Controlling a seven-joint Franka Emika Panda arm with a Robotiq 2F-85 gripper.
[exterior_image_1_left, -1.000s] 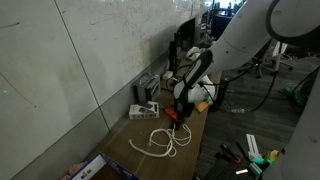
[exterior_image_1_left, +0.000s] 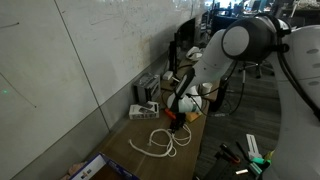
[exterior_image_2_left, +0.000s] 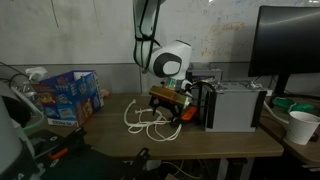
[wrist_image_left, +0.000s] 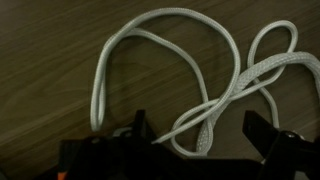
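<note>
A white rope (wrist_image_left: 225, 95) lies in loose, crossing loops on the brown wooden table. In the wrist view my gripper stands open above it, one dark finger (wrist_image_left: 140, 126) at left and the other (wrist_image_left: 262, 132) at right. Strands of the rope cross between and beneath the fingers; none is clamped. From the first exterior view, the rope (exterior_image_1_left: 160, 143) spreads leftward from below the gripper. In the second exterior view, the rope (exterior_image_2_left: 148, 118) shows in front of the arm, and the dark fingertips are hard to make out.
A blue box (exterior_image_2_left: 75, 97) stands at the table's left in the second exterior view. To the right are a grey metal box (exterior_image_2_left: 232, 108), a monitor (exterior_image_2_left: 285, 45) and a white mug (exterior_image_2_left: 300, 127). A red-orange object (exterior_image_2_left: 188, 114) lies close to the arm.
Over the last second my arm has swung leftward in the first exterior view and come lower, over the rope's right end. The rope looks unmoved.
</note>
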